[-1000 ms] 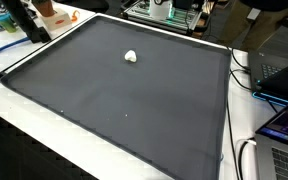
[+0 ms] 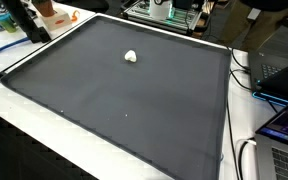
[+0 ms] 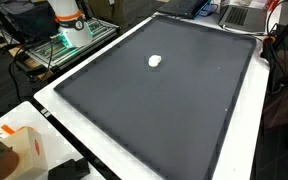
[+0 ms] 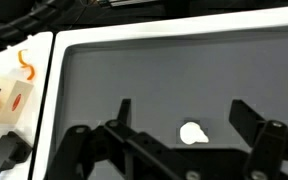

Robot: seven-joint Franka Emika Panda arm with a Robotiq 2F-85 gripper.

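A small white object lies alone on the dark grey board, towards its far side in exterior view 1. The same white object shows left of the board's middle in exterior view 2. My gripper is open in the wrist view, its two dark fingers wide apart with nothing between them. Beyond the gap, the white object appears on the board below. The fingers do not touch it. What the white object is cannot be made out.
The dark board is otherwise clear, with a white table edge around it. Laptops and cables stand along one side. A box with orange marks and a dark item sit past the board's left edge.
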